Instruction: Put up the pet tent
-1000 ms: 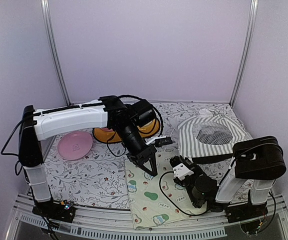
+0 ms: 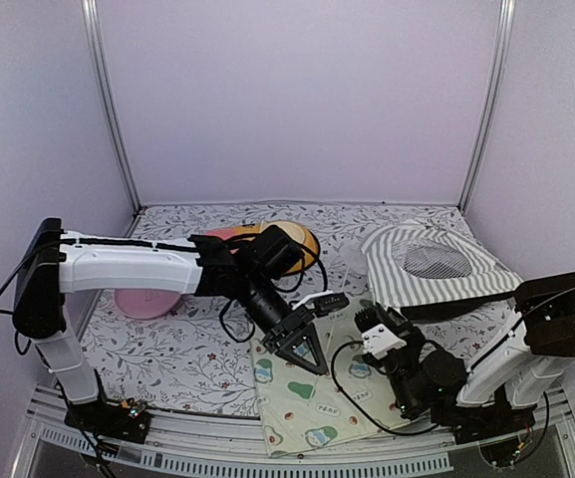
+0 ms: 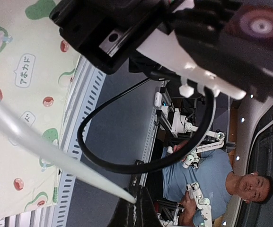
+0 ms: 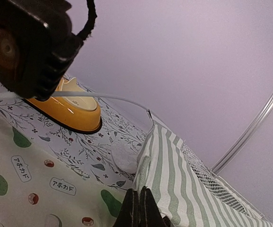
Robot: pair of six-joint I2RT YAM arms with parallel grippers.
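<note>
My left gripper hangs over the patterned green mat; in the left wrist view it is shut on a thin white tent pole. My right gripper is shut on the edge of the striped tent fabric, which has a mesh panel and stands on the right in the top view. In the right wrist view the white pole runs across to the top corner of the fabric.
A yellow object stands at the back centre, partly behind the left arm. A pink plate lies at the left. The patterned mat reaches the front edge. The back-left floor is mostly clear.
My left gripper moved toward the front and right. The tent fabric has shifted right and lifted, and the right arm has moved slightly right.
</note>
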